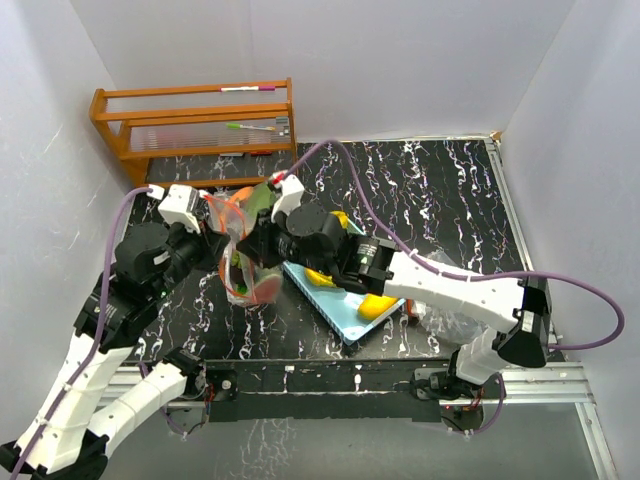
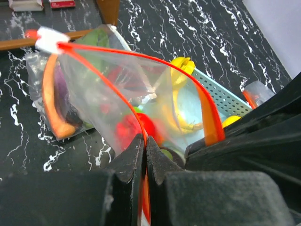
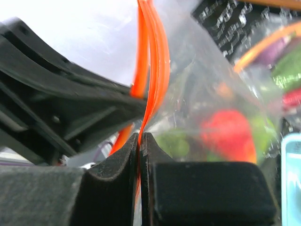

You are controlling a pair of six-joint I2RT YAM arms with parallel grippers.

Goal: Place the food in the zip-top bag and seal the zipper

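Observation:
The clear zip bag (image 1: 238,292) with an orange rim hangs between my two grippers, with red and green food low inside. In the left wrist view my left gripper is shut on the orange rim, a thin strip between its fingers. The bag's white slider (image 2: 49,40) shows at the far corner there. My right gripper is also shut on the orange rim in the right wrist view. Both grippers are close together. From above, the arms hide much of the bag's mouth; whether the zipper is closed there cannot be told, but a gap shows between the rim's sides.
A second clear bag (image 2: 51,94) holding a carrot and vegetables lies behind. To the right, a light blue basket (image 1: 345,325) holds bananas and a yellow fruit (image 1: 378,306). An empty-looking clear bag (image 1: 450,320) lies farther right. A wooden rack (image 1: 200,115) stands at the back left.

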